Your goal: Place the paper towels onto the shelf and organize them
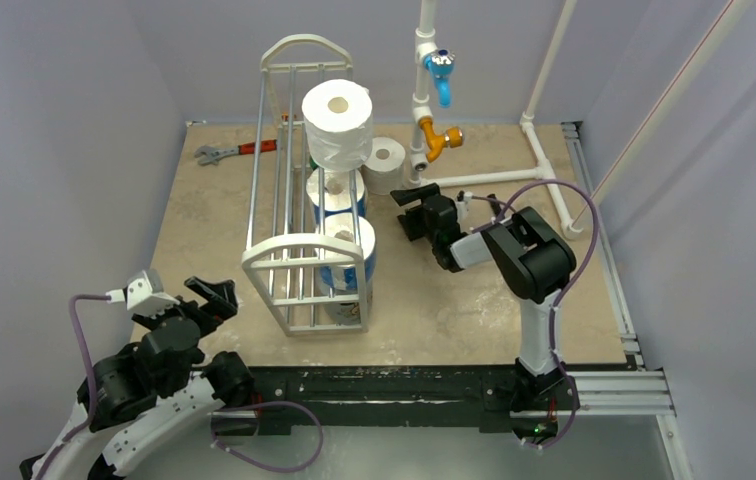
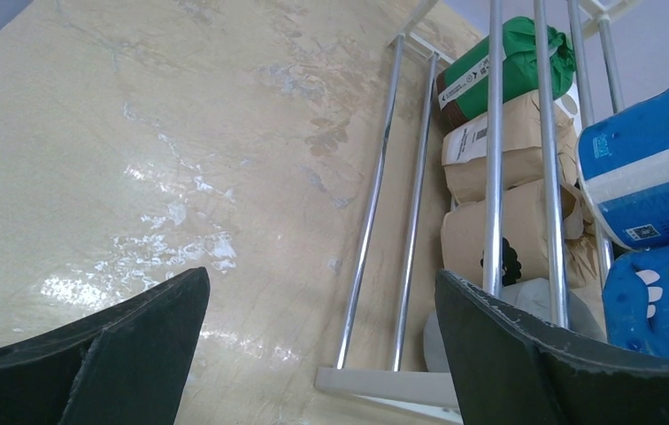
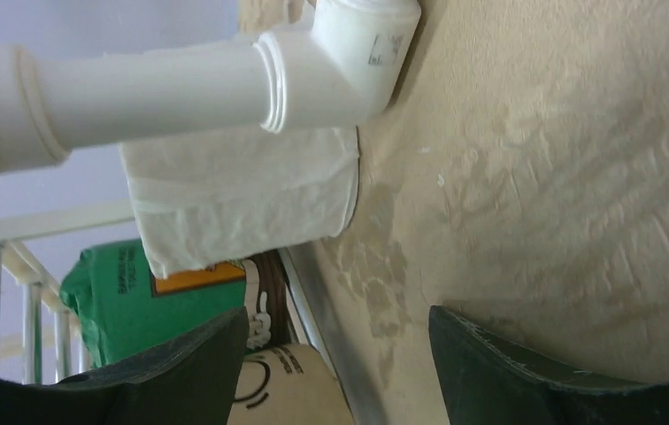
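Observation:
The white rack [image 1: 364, 300] stands mid-table. A white paper towel roll [image 1: 338, 135] is at its top rear, with a blue-wrapped roll [image 1: 322, 192] and another blue-wrapped roll [image 1: 346, 262] in front and lower. On the table, right of the rack by the pipe, stands a loose white roll [image 1: 384, 180]; the right wrist view shows a white roll [image 3: 251, 199] past the pipe. My right gripper is part open just in front and right of it, nothing between its fingers. Left of the rack, my left gripper is open and empty.
White pipes with an orange tap [image 1: 436, 138] and a blue tap [image 1: 441, 70] rise close beside the loose roll. Low in the rack lie a green pack [image 2: 521, 62] and brown packs [image 2: 512, 146]. A wrench [image 1: 234, 151] lies behind left. The table's front right is clear.

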